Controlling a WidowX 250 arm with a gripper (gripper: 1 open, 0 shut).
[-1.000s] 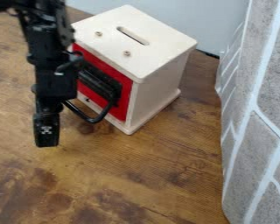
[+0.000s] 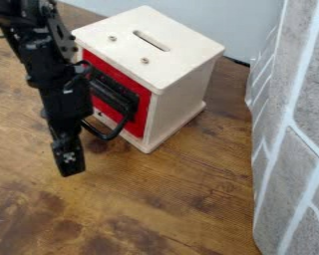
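Observation:
My black arm comes in from the left, its gripper (image 2: pixel 69 157) hanging low over the wooden floor, pointing down, just in front of a pale wooden box (image 2: pixel 177 90) with a slot in its top and a red front face (image 2: pixel 139 124). A dark part beside the wrist overlaps the red face. Whether anything is between the fingers is hard to see; the fingertips are small and dark.
A grey brick-patterned wall (image 2: pixel 290 149) runs down the right side, with a pale wall (image 2: pixel 235 20) behind the box. The wooden floor (image 2: pixel 149 209) in front of the box is clear.
The gripper now is a little right of where it was a second ago. The box has not moved.

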